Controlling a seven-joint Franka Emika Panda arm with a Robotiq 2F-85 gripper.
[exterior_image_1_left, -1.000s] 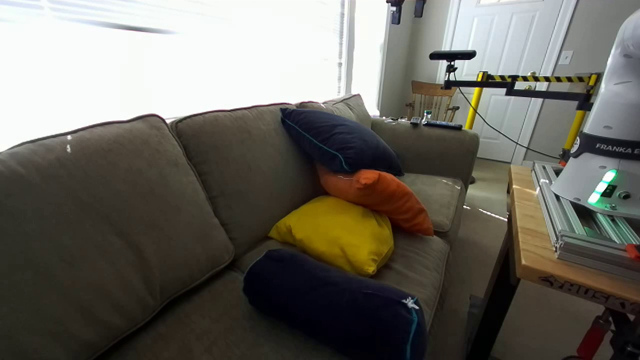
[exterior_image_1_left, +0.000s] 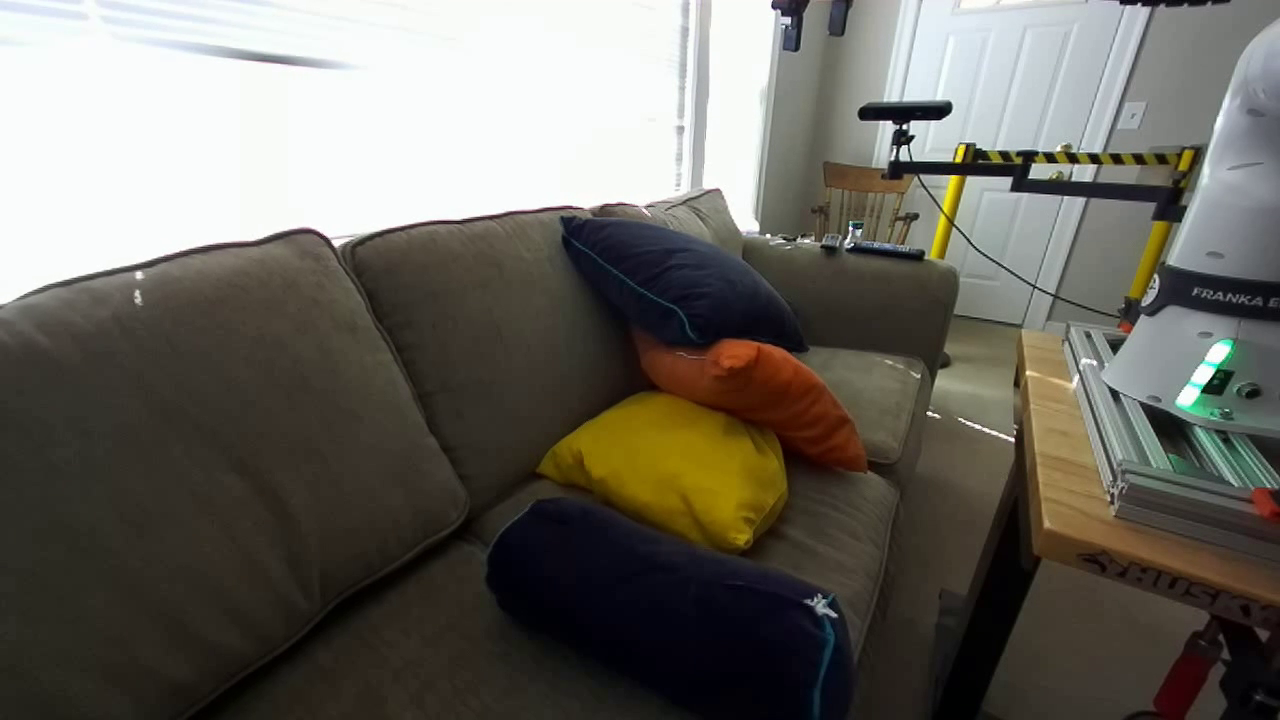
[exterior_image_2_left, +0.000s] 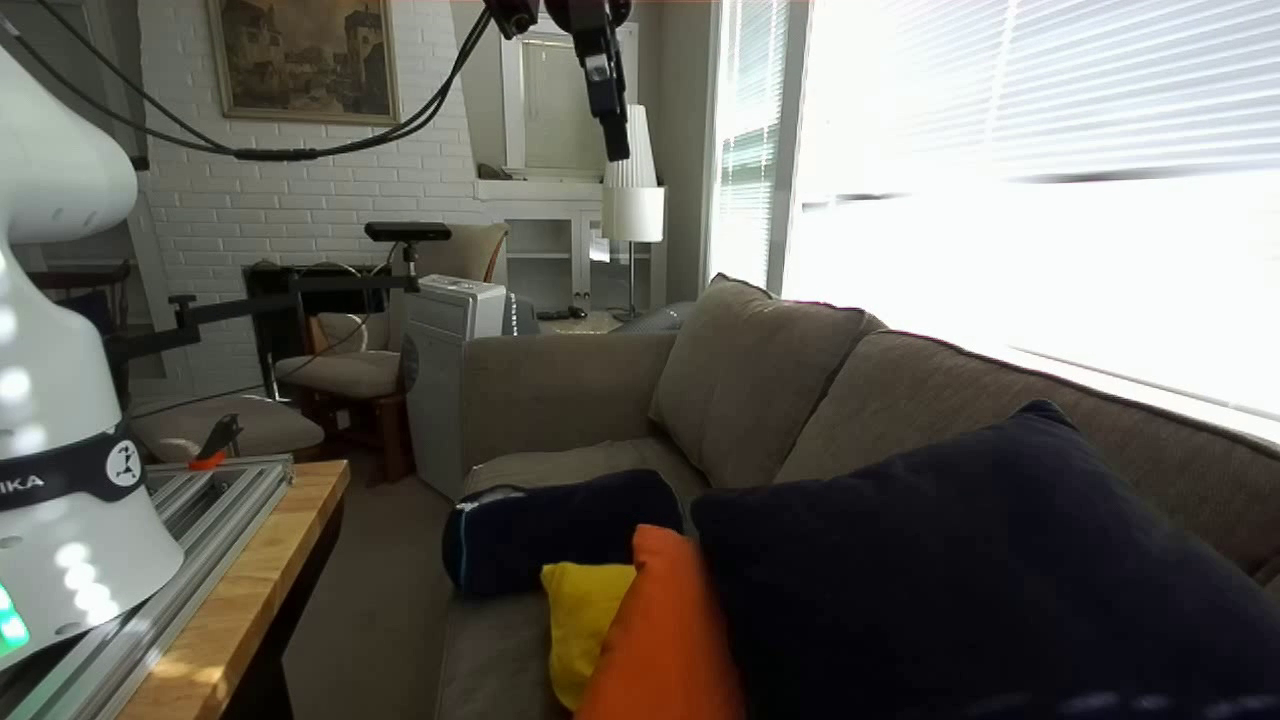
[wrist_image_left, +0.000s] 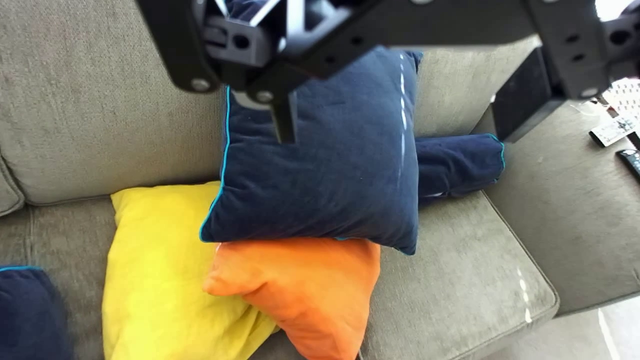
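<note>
My gripper (exterior_image_1_left: 816, 26) hangs high above the sofa, its fingers apart and nothing between them. In the wrist view its dark fingers cross the top, with the square navy pillow (wrist_image_left: 327, 174) below and clear of them. That pillow leans on the backrest, resting over the orange pillow (wrist_image_left: 312, 282). Beside and partly under the orange one lies the yellow pillow (wrist_image_left: 162, 282). A navy bolster (exterior_image_1_left: 672, 600) lies across the seat in front of the yellow pillow. Another navy cushion (wrist_image_left: 459, 162) shows behind the square pillow, by the sofa arm.
The grey-brown sofa (exterior_image_1_left: 204, 456) has free seat around the bolster and beside the orange pillow. Remotes (exterior_image_1_left: 885, 251) lie on the sofa's arm. A wooden table (exterior_image_1_left: 1080, 480) bears the robot's base, separated from the sofa by a strip of floor.
</note>
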